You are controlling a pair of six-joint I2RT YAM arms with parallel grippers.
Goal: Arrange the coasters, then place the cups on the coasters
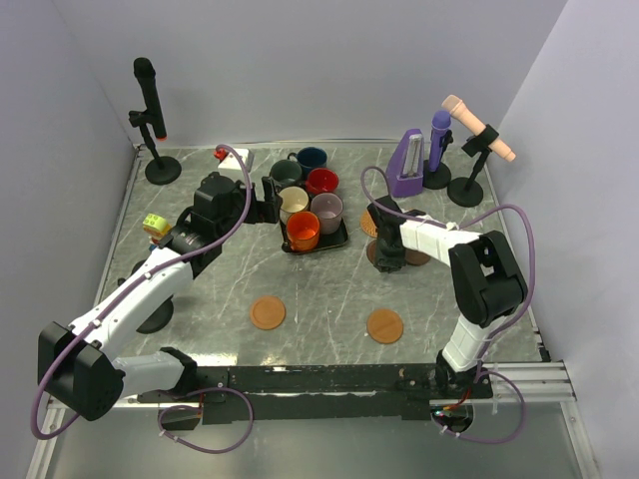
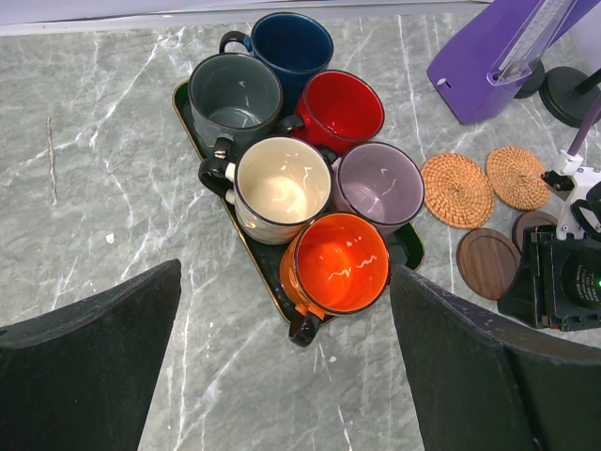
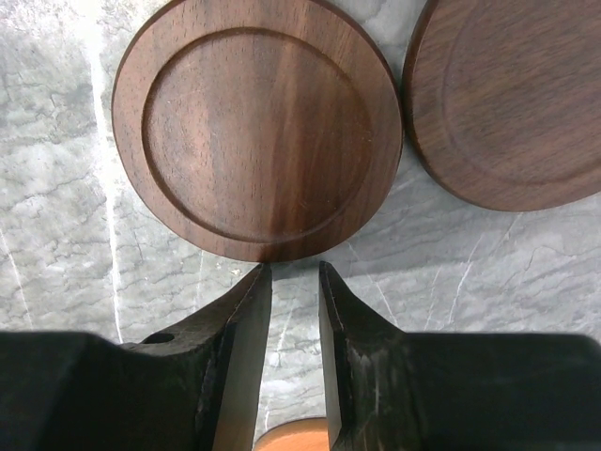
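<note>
Several mugs crowd a dark tray [image 2: 408, 246]: orange [image 2: 343, 265], cream [image 2: 282, 183], lilac [image 2: 380, 183], red [image 2: 344, 105], grey-green [image 2: 235, 94] and blue [image 2: 291, 42]. My left gripper [image 1: 270, 200] stands open at the tray's left side, nothing between its wide-spread fingers [image 2: 103, 348]. Low over the table, my right gripper has its fingertips close by the near edge of a dark wooden coaster [image 3: 258, 141]. Marble and the edge of a lighter coaster show in the narrow gap between them. A second dark coaster [image 3: 516, 103] lies beside the first.
Two woven coasters [image 2: 457, 190] lie behind the dark ones. Lighter round coasters [image 1: 268, 312] sit near the front. Microphone stands [image 1: 163, 170] and a purple holder [image 1: 405, 170] line the back. The front-middle marble is clear.
</note>
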